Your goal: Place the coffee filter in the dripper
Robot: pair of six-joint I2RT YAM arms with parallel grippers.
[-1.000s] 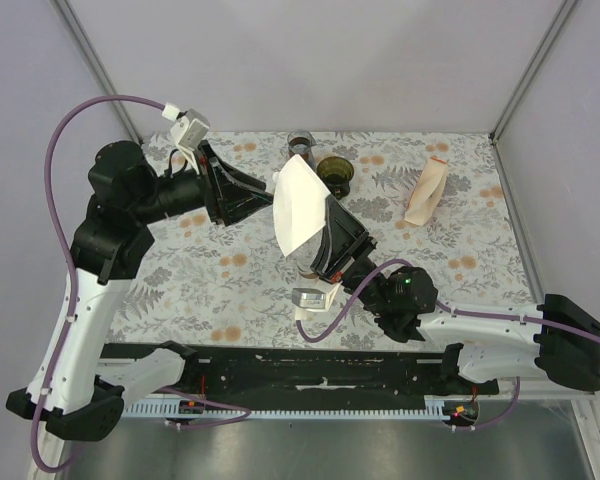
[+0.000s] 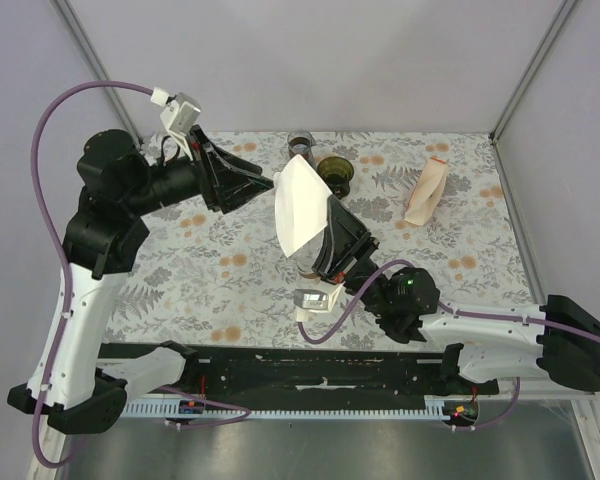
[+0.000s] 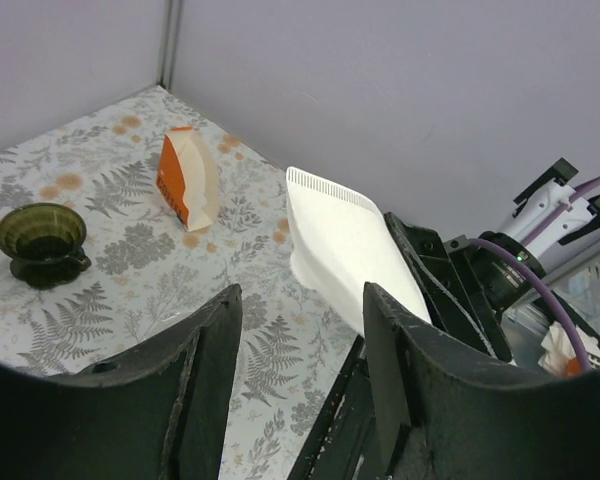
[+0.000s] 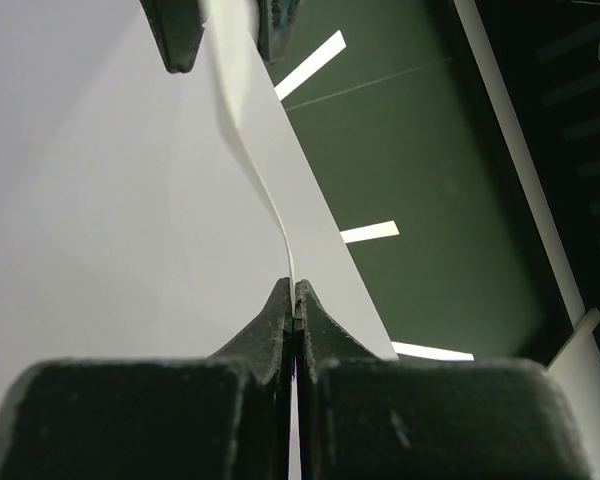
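Observation:
A white paper coffee filter (image 2: 302,200) is pinched upright in my right gripper (image 2: 335,240), shut on its edge; in the right wrist view the right fingertips (image 4: 292,290) hold it as a thin line. My left gripper (image 2: 255,182) is part open just left of the filter; in the left wrist view its fingertips (image 3: 300,305) stand apart, with the filter (image 3: 350,240) just beyond them. The green dripper (image 2: 335,172) stands behind, also seen in the left wrist view (image 3: 42,242).
A dark glass cup (image 2: 300,142) stands at the back beside the dripper. A filter pack (image 2: 426,190) lies at right on the patterned mat (image 2: 190,280). A clear vessel sits below the grippers, mostly hidden. Walls bound the left, back and right.
My left arm has shifted slightly back and left, its wrist a little higher in the top view. The right gripper and filter are almost unchanged.

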